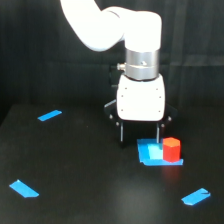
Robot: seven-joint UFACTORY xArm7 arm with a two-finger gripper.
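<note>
My gripper hangs from the white arm with its two slim fingers well apart, pointing down just behind or over a blue square on the dark table. Its right fingertip overlaps the square in the image; whether it touches anything I cannot tell. On the square sits a red block, to the right of that fingertip. A white patch lies left of the red block, partly hidden by glare or too small to make out. Nothing shows held between the fingers.
Strips of blue tape lie at the far left, near left and near right of the dark table. A dark curtain closes off the back. The table's left and front middle are clear.
</note>
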